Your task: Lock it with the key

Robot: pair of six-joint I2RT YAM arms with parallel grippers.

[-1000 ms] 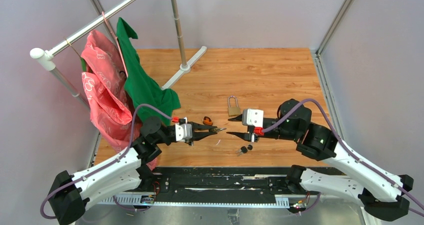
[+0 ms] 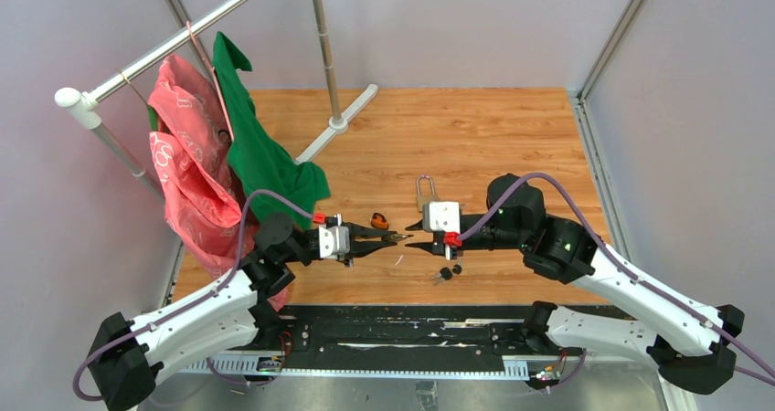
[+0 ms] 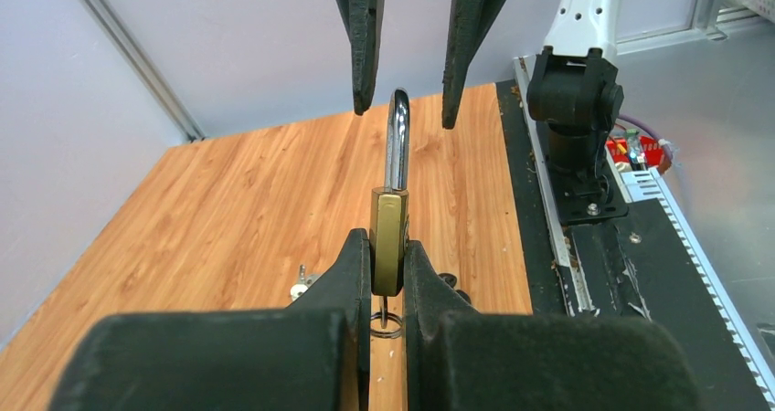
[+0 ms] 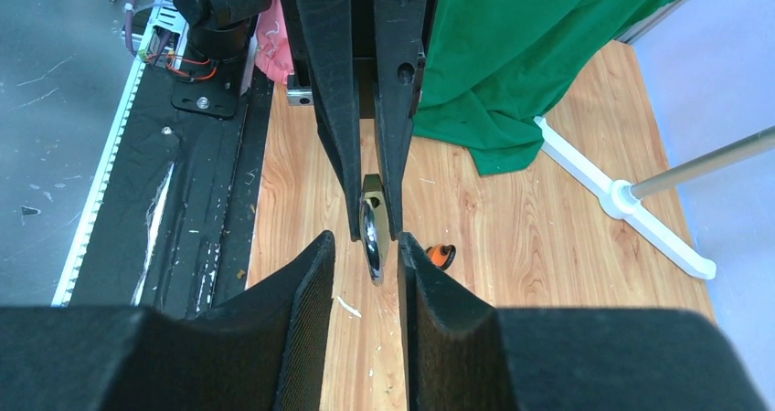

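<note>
A brass padlock (image 3: 389, 239) with a shiny shackle (image 3: 397, 142) is pinched by its body in my left gripper (image 2: 398, 237), which is shut on it above the table. Below the body, between the left fingers, a key ring (image 3: 386, 325) shows; how the key sits in the lock is hidden. My right gripper (image 2: 412, 237) faces it from the right, partly open. In the left wrist view its fingers (image 3: 365, 55) stand apart, one on each side of the shackle's end, not touching it. Whether the shackle is fully pressed in, I cannot tell.
On the table lie a second padlock (image 2: 427, 199), black-headed keys (image 2: 445, 274) and an orange item (image 2: 379, 221). A rack with red (image 2: 187, 155) and green cloth (image 2: 265, 146) stands at the left. The back right of the table is clear.
The left gripper has stayed still.
</note>
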